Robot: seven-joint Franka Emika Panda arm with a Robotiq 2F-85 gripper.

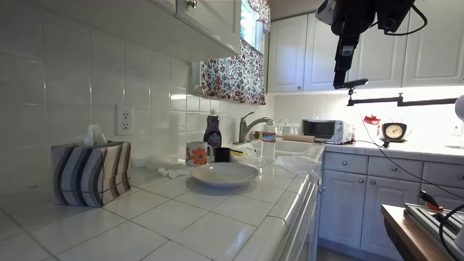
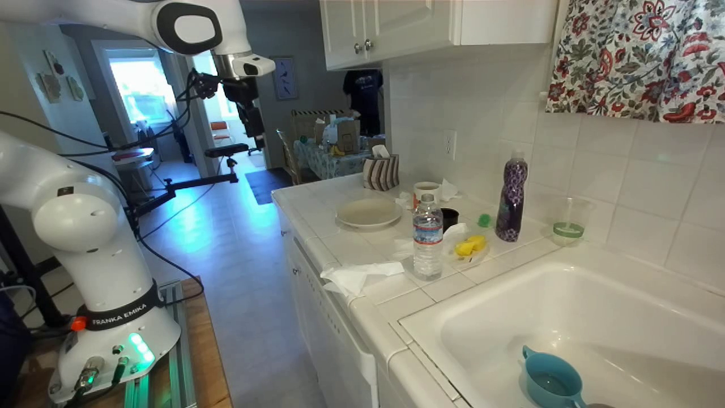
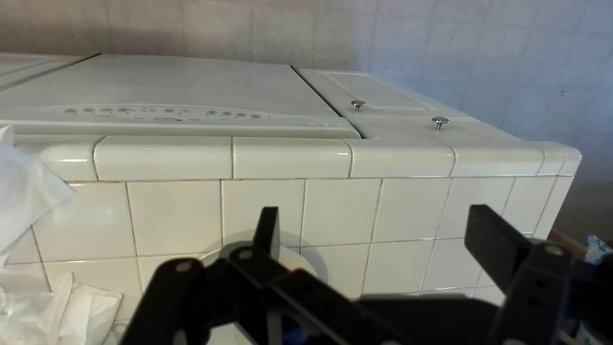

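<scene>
My gripper stands open, its two fingers wide apart and only white tile visible between their tips. In exterior view 2 the gripper [image 2: 258, 139] hangs high, out over the floor side of the counter and clear of everything on it. A shallow white plate [image 1: 225, 176] rests on the tiled counter; in the wrist view the left finger partly covers it. Behind the plate are a white mug with an orange flower [image 1: 198, 154] and a small black cup [image 1: 222, 154]. A clear water bottle [image 2: 428, 238] stands upright nearer the sink.
At the backsplash stands a purple soap bottle [image 2: 511, 197]. A striped tissue box [image 1: 92, 174] occupies the counter's other end. Crumpled white paper [image 2: 360, 275] lies by the front edge. The sink [image 2: 476, 319] holds a teal cup [image 2: 551, 377]. Bare tile surrounds the plate's front.
</scene>
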